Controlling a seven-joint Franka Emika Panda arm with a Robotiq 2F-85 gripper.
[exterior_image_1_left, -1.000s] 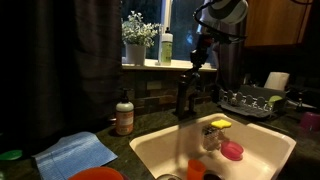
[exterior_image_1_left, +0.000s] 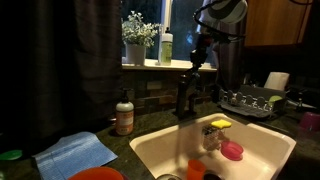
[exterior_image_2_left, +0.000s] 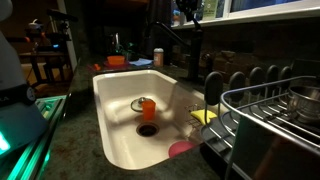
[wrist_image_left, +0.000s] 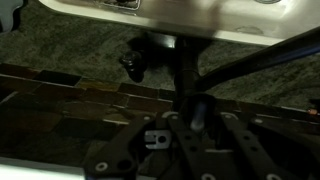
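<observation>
A tall black faucet (exterior_image_1_left: 186, 98) stands at the back edge of the white sink (exterior_image_1_left: 160, 150). My gripper (exterior_image_1_left: 196, 68) is up at the faucet's top, in front of the window. In the wrist view, the faucet's dark spout (wrist_image_left: 260, 60) runs off to the right from just beyond the fingers (wrist_image_left: 160, 138). The fingers look closed around the top of the faucet, though the darkness hides exactly which part lies between them. In exterior view 2 the gripper (exterior_image_2_left: 186, 15) shows only partly, at the top edge.
The sink holds an orange cup (exterior_image_2_left: 148, 109) and a pink bowl (exterior_image_1_left: 232, 150); a yellow sponge (exterior_image_1_left: 221, 124) lies on its rim. To the right stands a dish rack (exterior_image_1_left: 250, 103). A soap bottle (exterior_image_1_left: 124, 115), blue cloth (exterior_image_1_left: 74, 155) and windowsill plant (exterior_image_1_left: 138, 32) are left.
</observation>
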